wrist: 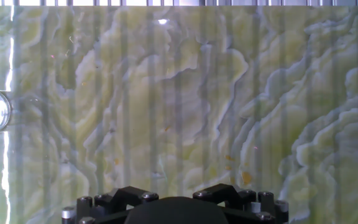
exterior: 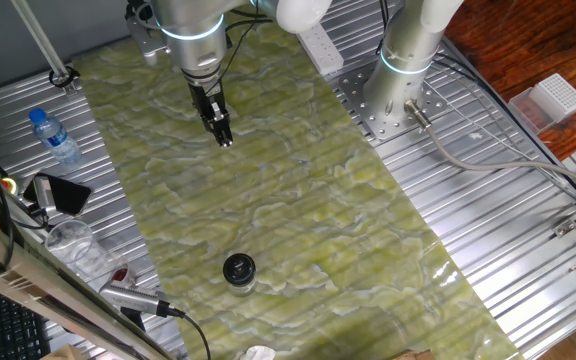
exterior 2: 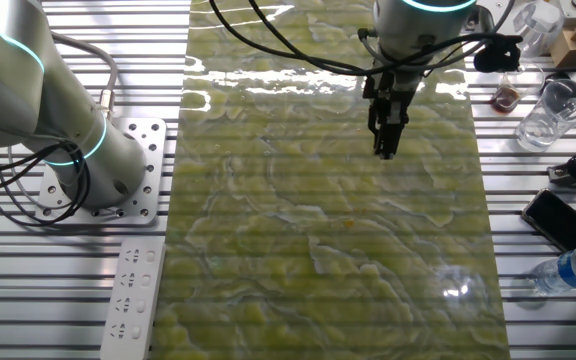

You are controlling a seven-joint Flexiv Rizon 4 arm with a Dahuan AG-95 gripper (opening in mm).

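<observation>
My gripper (exterior: 225, 143) hangs above the far part of the green marbled mat (exterior: 298, 230), pointing down. In the second exterior view the gripper (exterior 2: 384, 155) is seen against the mat, with nothing visible hanging from it. Dark knuckles of its two sides show apart at the bottom edge of the wrist view, but the gap at the tips cannot be made out. A small clear jar with a black lid (exterior: 238, 268) stands upright on the mat, well apart from the gripper. The second exterior view does not show this jar.
Left of the mat are a water bottle (exterior: 56, 138), a phone (exterior: 65, 196), clear cups (exterior: 76, 245) and a silver cylindrical device (exterior: 136, 299) with a cable. A power strip (exterior 2: 133, 298) lies near the robot base (exterior: 398, 90). Most of the mat is bare.
</observation>
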